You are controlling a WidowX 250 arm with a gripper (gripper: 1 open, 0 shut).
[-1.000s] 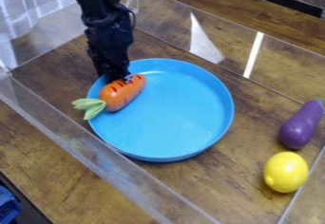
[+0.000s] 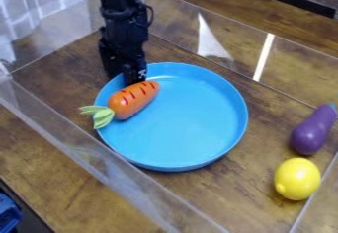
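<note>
The black arm comes down from the top left, its gripper (image 2: 126, 71) low over the back left rim of the blue plate (image 2: 192, 128). An orange toy carrot (image 2: 132, 100) with pale green leaves lies on the left part of the plate, just in front of the gripper, its leaves reaching out to the left rim. The gripper is open, though its fingers are dark and partly hard to make out; the carrot is not held in it.
A purple eggplant (image 2: 311, 130) and a yellow lemon (image 2: 297, 179) lie on the wooden surface to the right of the plate. A clear wall runs along the left. A blue object (image 2: 8, 215) sits in the lower left corner.
The gripper has risen a little and moved back from the carrot, which it covered in part a second ago. The carrot has shifted slightly on the plate.
</note>
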